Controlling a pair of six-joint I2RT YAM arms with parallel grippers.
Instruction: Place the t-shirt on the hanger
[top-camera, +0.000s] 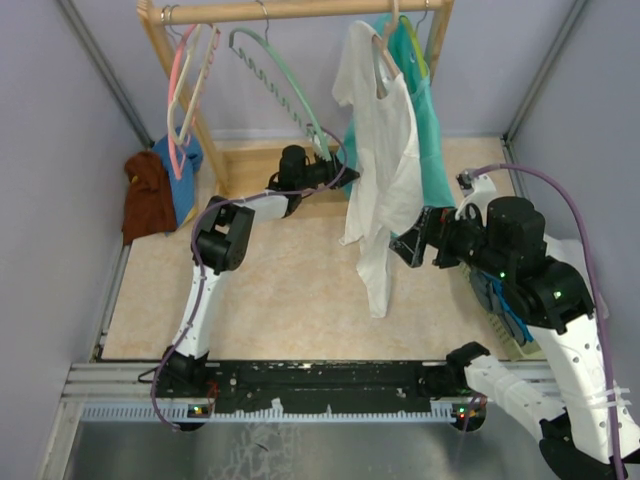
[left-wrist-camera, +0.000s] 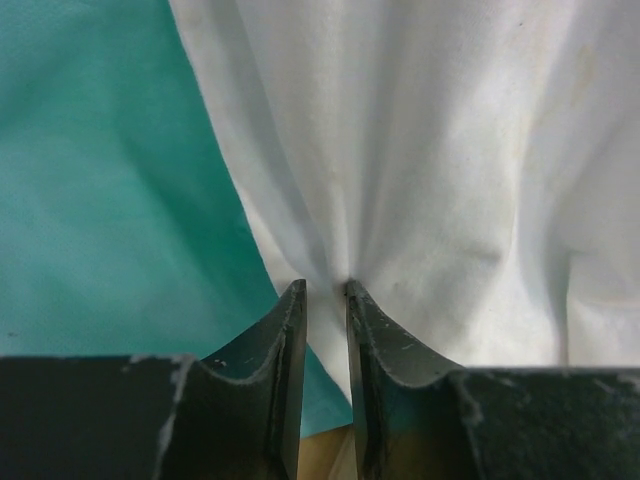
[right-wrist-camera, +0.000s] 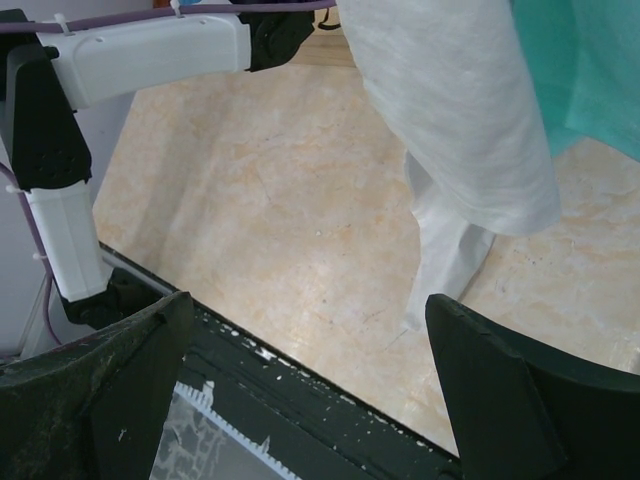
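A white t-shirt (top-camera: 375, 150) hangs from a wooden hanger (top-camera: 385, 55) on the rail, draping down over the floor. Behind it is a teal garment (top-camera: 430, 150). My left gripper (top-camera: 345, 175) is up against the white shirt's left side; in the left wrist view its open fingertips (left-wrist-camera: 355, 295) are at a fold of white cloth (left-wrist-camera: 420, 180), teal fabric (left-wrist-camera: 110, 200) beside it. My right gripper (top-camera: 420, 235) stands open beside the shirt's lower right; in the right wrist view white cloth (right-wrist-camera: 450, 120) hangs ahead of its fingers.
Pink, cream and green empty hangers (top-camera: 280, 75) hang on the wooden rail (top-camera: 300, 8) at left and centre. Brown and blue clothes (top-camera: 145, 200) lie at the back left, a basket (top-camera: 505, 330) at the right. The middle floor is clear.
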